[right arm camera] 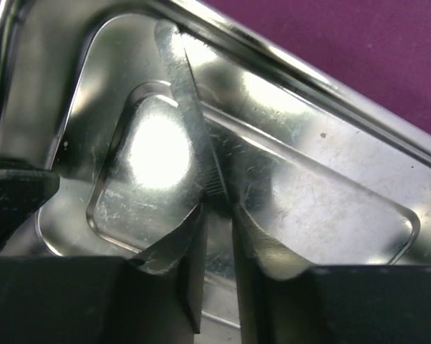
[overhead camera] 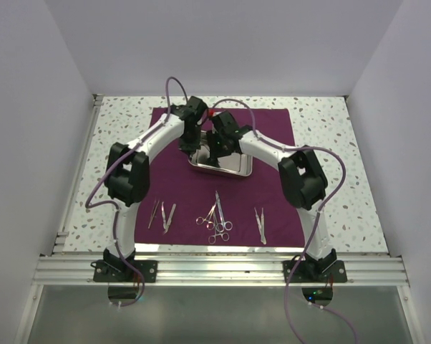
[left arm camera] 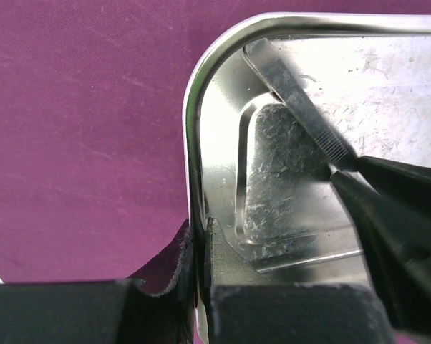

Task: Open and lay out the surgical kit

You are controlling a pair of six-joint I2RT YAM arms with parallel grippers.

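Observation:
A metal tray (overhead camera: 219,170) lies on the purple cloth. My left gripper is shut on the tray rim (left arm camera: 192,136), one finger outside the wall and one inside. A flat metal instrument (left arm camera: 294,97), ridged near one end, lies slanting inside the tray. At its ridged end is my right gripper, its fingers part open around the end of the instrument (right arm camera: 190,118). A gap shows between those fingers, and contact cannot be made out. The arms hide part of the tray from above.
Along the cloth's front lie tweezers and slim instruments (overhead camera: 170,217) on the left, several ring-handled scissors and clamps (overhead camera: 220,213) in the middle, and a pair of slim tools (overhead camera: 261,226) on the right. Bare cloth (overhead camera: 273,186) lies right of the tray.

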